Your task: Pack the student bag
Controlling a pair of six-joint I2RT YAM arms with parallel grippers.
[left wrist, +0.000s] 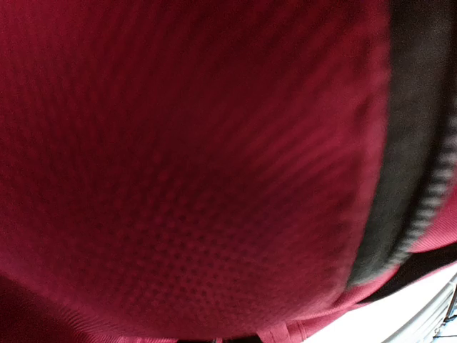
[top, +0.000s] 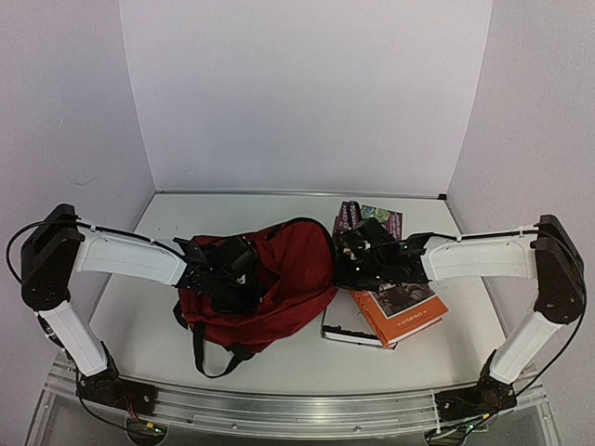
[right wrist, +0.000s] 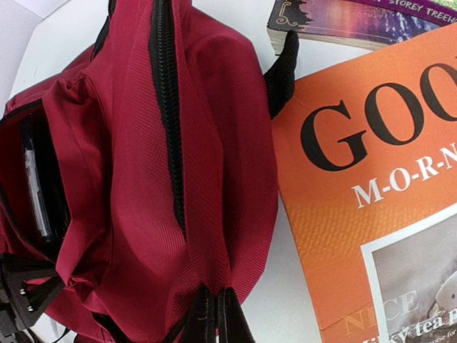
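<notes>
A red bag [top: 293, 269] with black zips and straps lies open on the left and middle of the table. My left gripper [top: 246, 293] is at the rim of the bag's opening; red fabric and zip fill the left wrist view, so its fingers are mostly hidden. My right gripper is at the bag's right edge, the zipped flap [right wrist: 203, 171] running down to its fingertips; whether it is shut on the flap is hard to tell. An orange book [top: 404, 316], a dark-and-white item [top: 349, 333] and purple books [right wrist: 335, 25] lie to the bag's right.
Walls [top: 307, 93] enclose the white table at the back and sides. Bare table shows at the back left, front left and along the front right edge.
</notes>
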